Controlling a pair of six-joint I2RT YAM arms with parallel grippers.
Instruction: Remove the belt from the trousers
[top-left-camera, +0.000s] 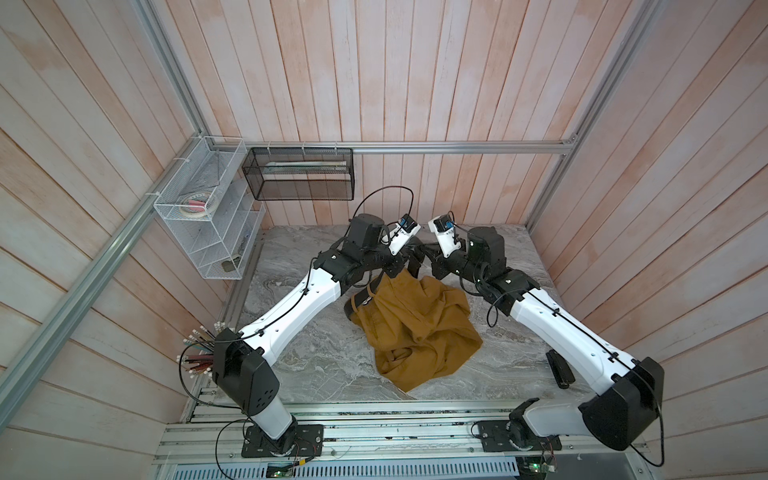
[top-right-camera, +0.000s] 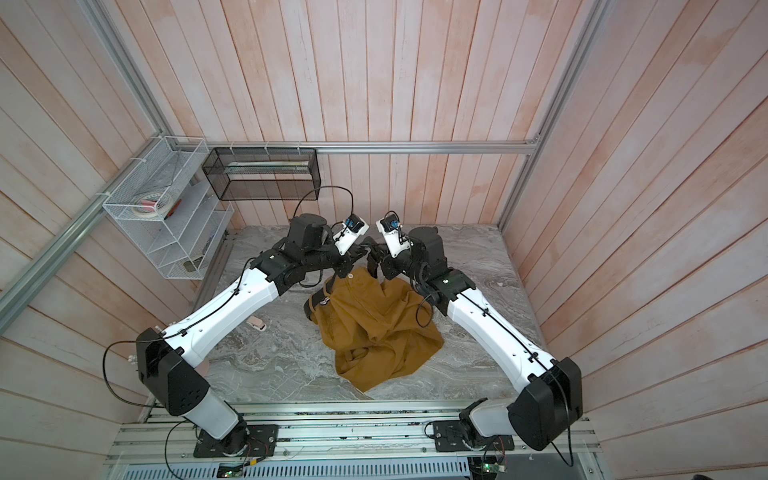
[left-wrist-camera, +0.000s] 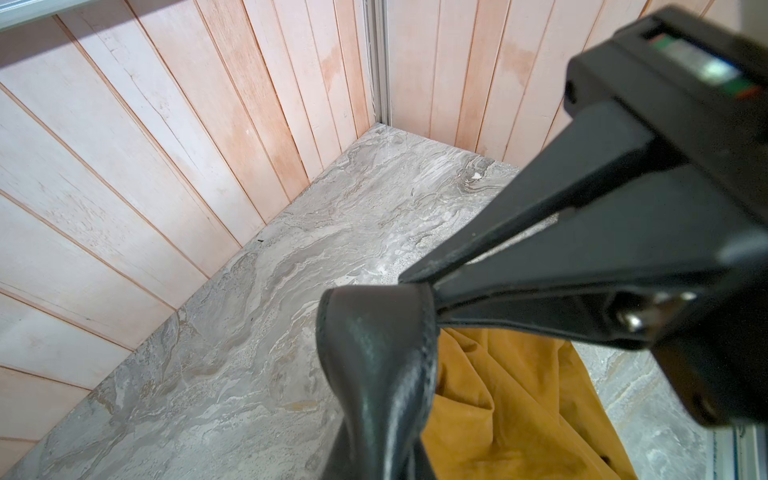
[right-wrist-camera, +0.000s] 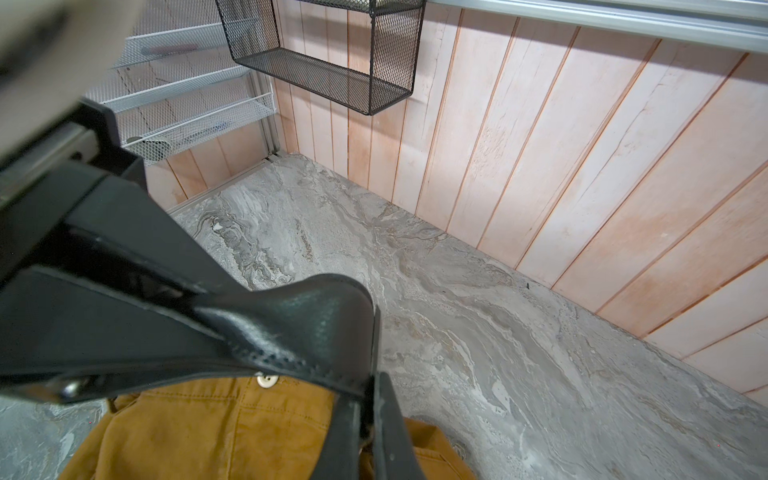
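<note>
The mustard-brown trousers (top-left-camera: 420, 332) lie bunched on the grey marbled table, with a pale button (right-wrist-camera: 266, 381) at the waistband. A black leather belt shows as a dark stretch (top-left-camera: 357, 301) at the waistband's left. Above the waistband, another length of the belt (left-wrist-camera: 376, 344) is lifted and bent over between my two grippers. My left gripper is shut on it; the strap partly hides its fingers. Facing it closely, my right gripper is shut on the belt's folded part (right-wrist-camera: 312, 320). Its fingertips pinch the strap's edge.
Both arms nearly meet over the waistband, leaving little space between the wrists. A black mesh basket (top-left-camera: 298, 180) and white wire shelves (top-left-camera: 209, 212) hang at the back left. A dark object (top-left-camera: 559, 369) lies front right. Bare table surrounds the trousers.
</note>
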